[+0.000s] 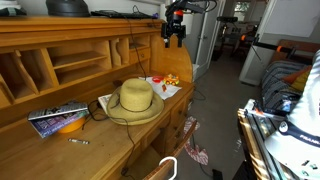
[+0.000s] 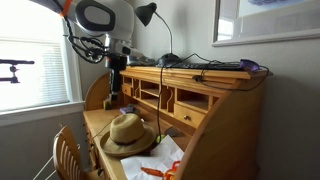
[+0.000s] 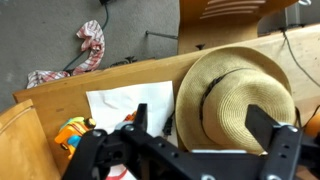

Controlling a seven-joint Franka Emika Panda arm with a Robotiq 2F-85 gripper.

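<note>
My gripper hangs in the air above the desk, its black fingers (image 3: 268,128) spread wide with nothing between them. From exterior view 1 the gripper (image 1: 174,32) shows high at the desk's far end; exterior view 2 has it (image 2: 114,88) above the hat. A tan woven hat (image 3: 235,105) with a dark band lies brim down on the wooden desktop (image 1: 60,160). White paper (image 3: 110,103) lies beside the brim, with orange and yellow items (image 3: 72,132) at its edge.
Wooden cubbies (image 1: 80,60) line the desk's back. A boxed item (image 1: 58,117) rests over an orange bowl (image 1: 72,126), near a marker (image 1: 79,141). A dark cable crosses the desktop. Red-and-white cloth (image 3: 91,45) lies on the floor beyond the desk edge.
</note>
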